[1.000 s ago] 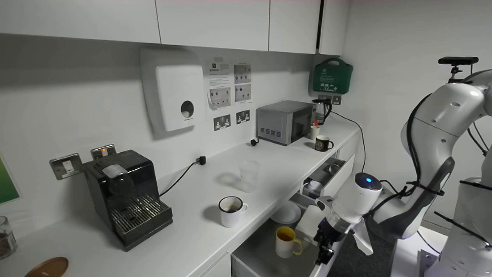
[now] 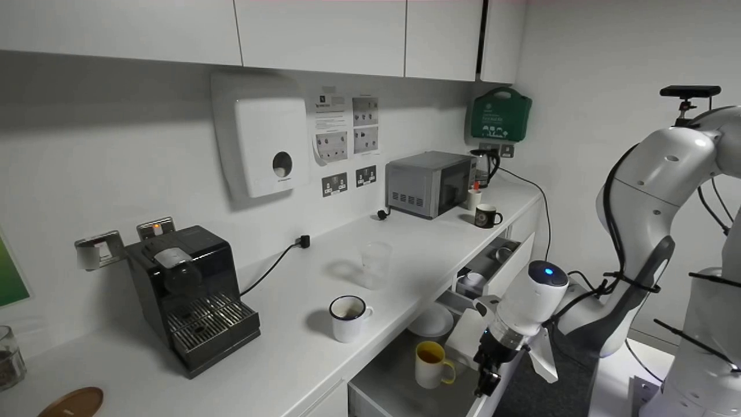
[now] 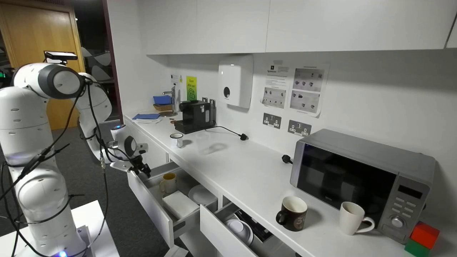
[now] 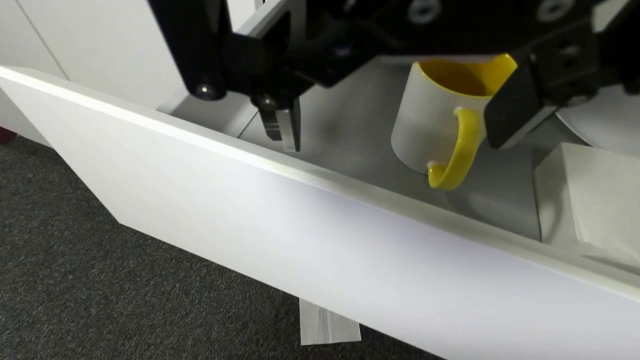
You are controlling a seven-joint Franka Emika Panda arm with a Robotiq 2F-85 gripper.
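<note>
My gripper is open, its two dark fingers (image 4: 288,125) spread wide with nothing held between them. It hovers over the front panel of an open drawer (image 4: 360,186). Inside that drawer stands an upright white mug with a yellow inside and yellow handle (image 4: 414,120). In the wrist view the mug lies beyond the fingers, and the right finger overlaps part of it; its handle points toward the drawer front. In exterior view 1 the mug (image 2: 429,368) sits left of the gripper (image 2: 486,389), apart from it.
A white box (image 3: 180,205) and a plate (image 3: 202,195) share the drawer. A second drawer (image 3: 227,231) with bowls is open alongside. On the counter stand a black-rimmed white mug (image 2: 347,326), a clear cup (image 2: 375,264), a coffee machine (image 2: 201,292) and a microwave (image 2: 427,182).
The arm has shifted slightly left in exterior view 1, with the gripper staying near the drawer front. The mugs and drawers have not moved.
</note>
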